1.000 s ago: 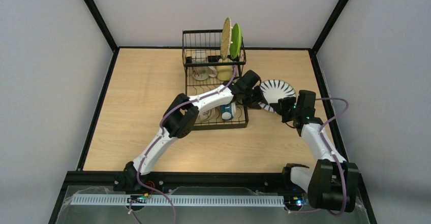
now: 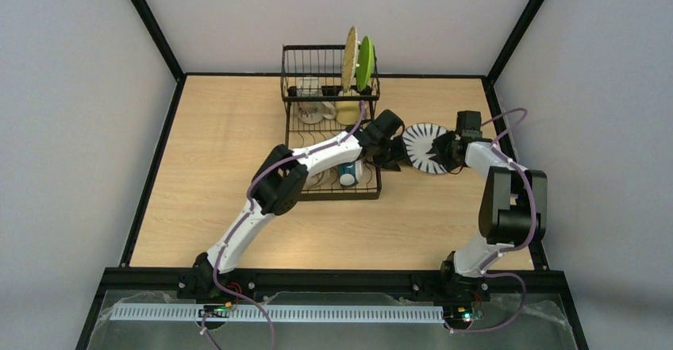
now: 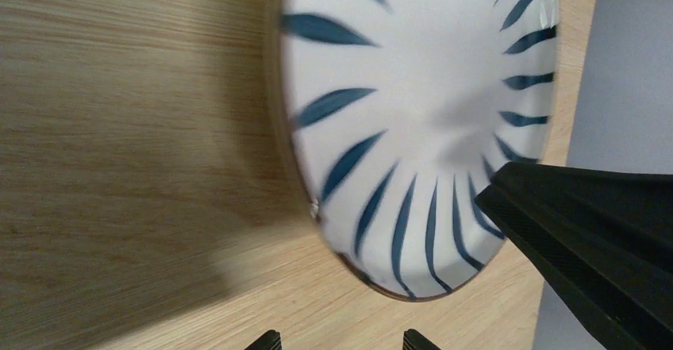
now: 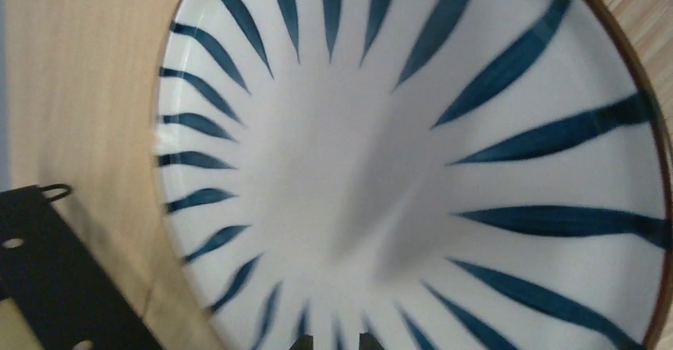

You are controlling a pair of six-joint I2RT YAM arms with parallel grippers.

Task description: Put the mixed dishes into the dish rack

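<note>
The white plate [image 2: 422,145] with dark blue stripes lies just right of the rack and fills much of both wrist views. My left gripper stands open at the plate's rack side; its fingertips are apart and the near rim lies beyond them. From the right, my right gripper [image 2: 441,151] reaches over the plate. Its small fingertips show a gap at the bottom of the right wrist view, with no rim between them. One dark right finger [image 3: 587,231] overlaps the plate in the left wrist view. Whether it touches cannot be told.
The black two-tier dish rack [image 2: 333,196] holds a tan plate [image 2: 350,60] and a green plate [image 2: 365,63] upright on top. Below are a yellow cup [image 2: 348,113], a white mug [image 2: 310,113] and a blue-and-white cup [image 2: 348,175]. The table's left side is clear.
My right gripper has moved toward the back and farther over the plate, and its fingers have parted. The rack and plate have shifted slightly left. My left arm has hardly moved.
</note>
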